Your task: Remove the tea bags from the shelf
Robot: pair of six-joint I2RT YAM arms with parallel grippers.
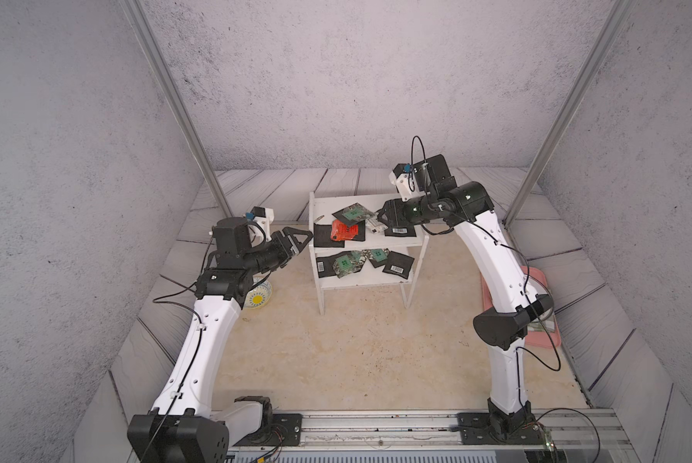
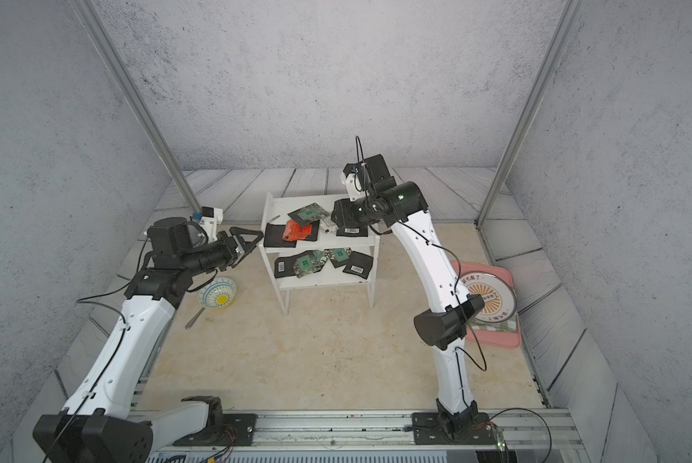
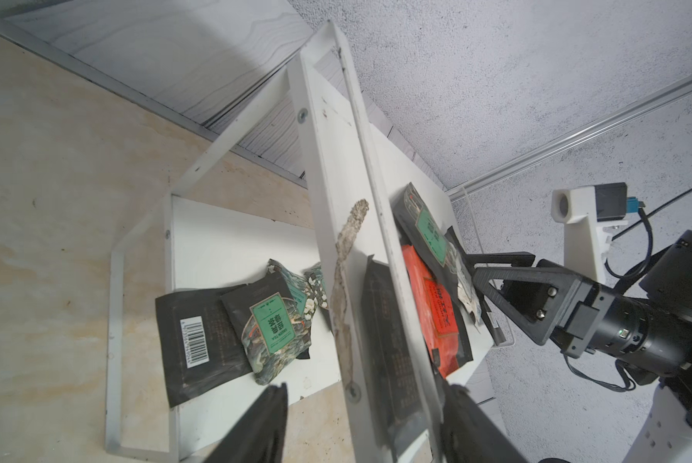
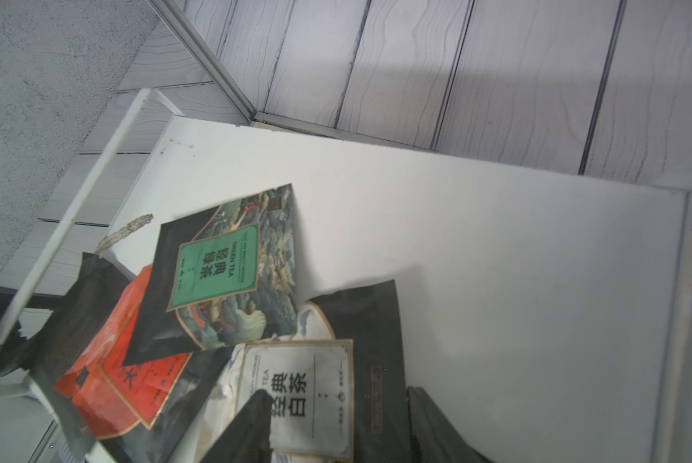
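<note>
Several tea bags lie on the white shelf [image 2: 332, 279]. On the upper board are a green-label bag [image 4: 214, 270], a red-label bag [image 4: 141, 378] overlapped by it, a white-label bag [image 4: 311, 397] and black bags. More green-label bags [image 3: 274, 328] and dark bags [image 3: 199, 347] rest on the lower board. My left gripper [image 1: 310, 235] is shut on the shelf's upper left rail [image 3: 396, 270], which passes between its fingers. Over the white-label bag stands my right gripper, part open, its blurred fingers [image 4: 434, 428] on either side; whether they touch it I cannot tell.
A patterned bowl [image 2: 217, 292] and a spoon [image 2: 194, 318] are on the left floor. At the right, a pink tray [image 2: 508, 338] holds a round plate [image 2: 504, 289]. Bare floor extends in front of the shelf, and the upper board's back is empty.
</note>
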